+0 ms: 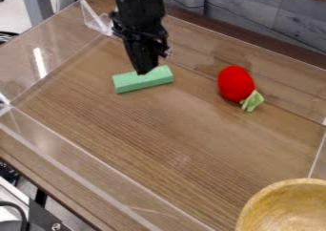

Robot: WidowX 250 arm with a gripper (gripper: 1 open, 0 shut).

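My black gripper (144,57) is near the upper middle, shut, with nothing seen between its fingers, above a pale green block (143,79) lying on the wooden table (166,158). A red rounded object (235,83) with a light green leafy part (251,101) lies to the right.
A yellow bowl (288,209) is cut off at the bottom right corner. Cables run along the left edge. The middle and front of the table are clear.
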